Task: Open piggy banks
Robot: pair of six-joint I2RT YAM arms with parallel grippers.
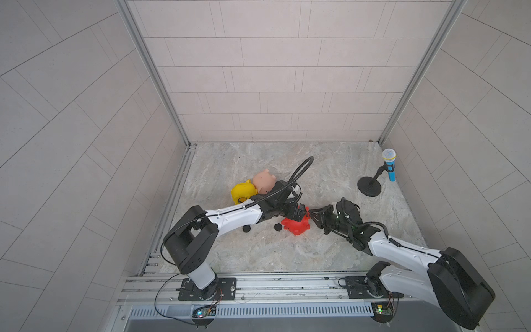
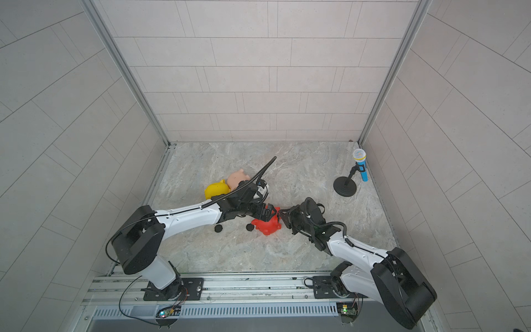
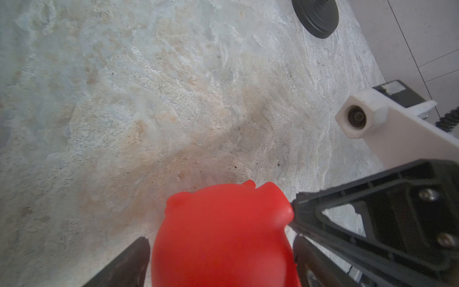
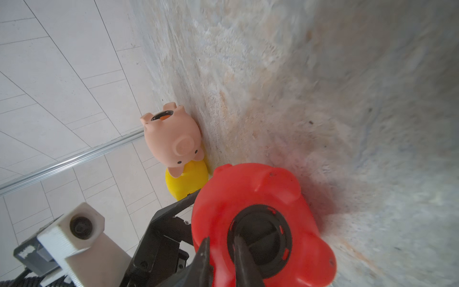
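The red piggy bank (image 1: pixel 294 225) lies at front centre between both grippers; in the right wrist view its black plug (image 4: pixel 258 234) faces the camera. My left gripper is open around the red body in its wrist view. My right gripper (image 2: pixel 283 214) is at the bank's plug side, with fingertips in front of the plug in its wrist view; the spread of its fingers is hard to see. Behind sit the pink piggy bank (image 4: pixel 169 136), with an uncovered hole, and the yellow one (image 4: pixel 186 179). Two black discs (image 1: pixel 246 228) lie on the table.
A black stand (image 1: pixel 369 186) holding a blue cylinder (image 1: pixel 391 171) is at the back right. The back and front right of the stone table (image 1: pixel 332 160) are otherwise clear. Walls enclose three sides.
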